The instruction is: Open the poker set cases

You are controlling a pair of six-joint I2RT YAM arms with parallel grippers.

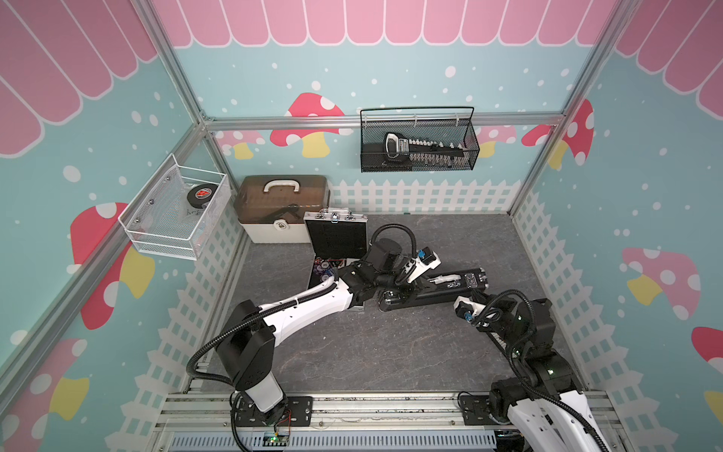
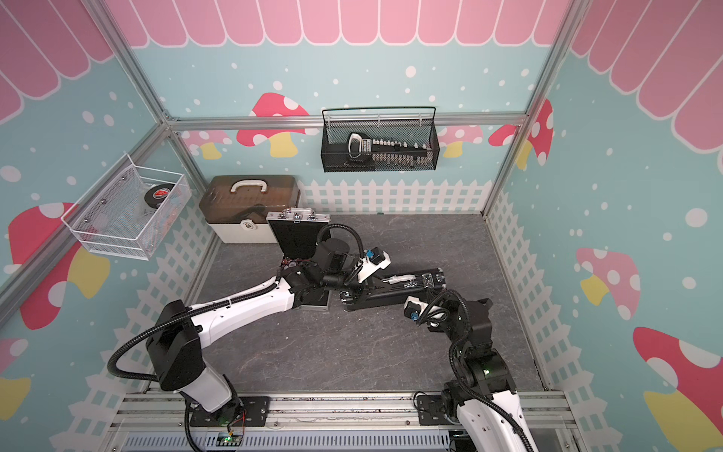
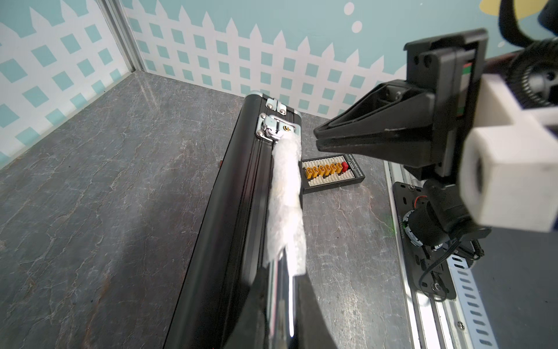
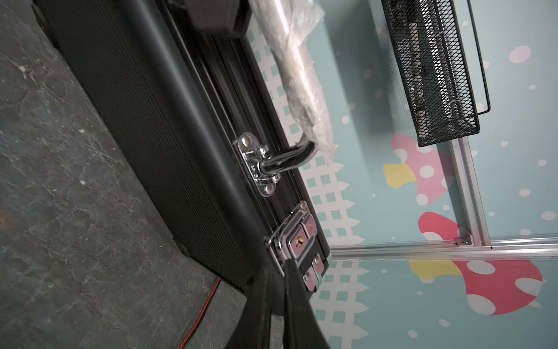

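Observation:
A long black case point(image 1: 406, 300) lies on the table with latches point(image 3: 280, 129) and a chrome handle point(image 4: 287, 160) partly wrapped in clear plastic. My left gripper is shut at the handle; whether the handle is between its fingers is unclear. My right gripper is shut, its tips low in front of the case beside the end latch point(image 4: 299, 238). Behind my left arm an open silver-edged case point(image 1: 334, 237) holds chips, its lid upright.
A storage box point(image 1: 281, 211) stands at the back left. A small tray of yellow connectors point(image 3: 332, 173) lies to the right. Wire baskets point(image 1: 419, 150) hang on the walls. The front middle of the table is clear.

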